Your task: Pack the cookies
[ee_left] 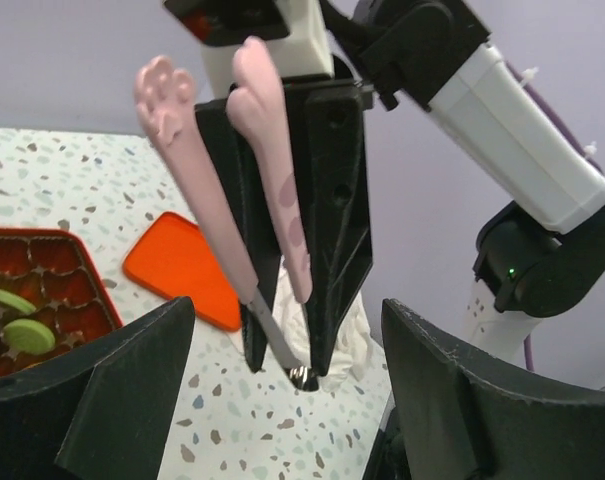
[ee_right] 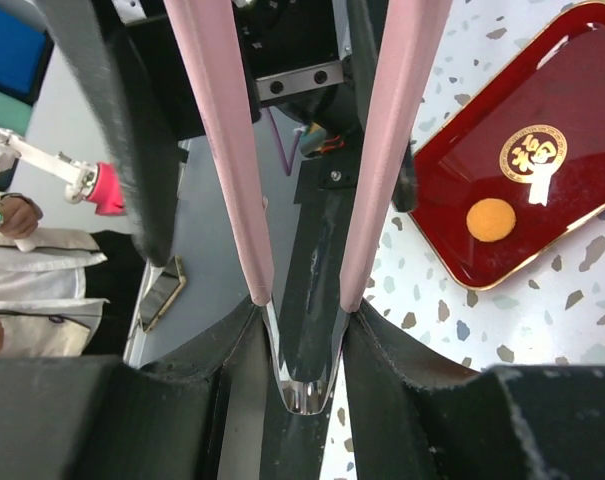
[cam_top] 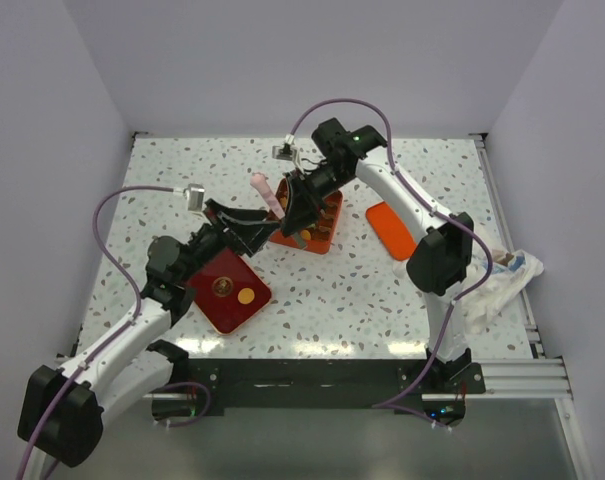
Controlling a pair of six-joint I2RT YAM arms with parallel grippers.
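Note:
My right gripper (cam_top: 297,225) holds pink tongs (cam_top: 267,195) upright over the orange compartment box (cam_top: 326,230); its fingers are around their metal lower part, and the tongs' arms stand apart above. My left gripper (cam_top: 252,230) is open beside them, its fingers (ee_left: 122,400) either side of the tongs' lower end in the left wrist view, apparently not gripping. Green and yellow cookies (ee_left: 27,335) lie in the box's compartments. A dark red tray (cam_top: 232,310) at front left holds an orange round cookie (ee_right: 490,219) and a gold emblem.
An orange lid or tray (cam_top: 390,230) lies right of the box. A crumpled white bag or cloth (cam_top: 492,290) covers the right edge of the table. The front middle of the table is clear.

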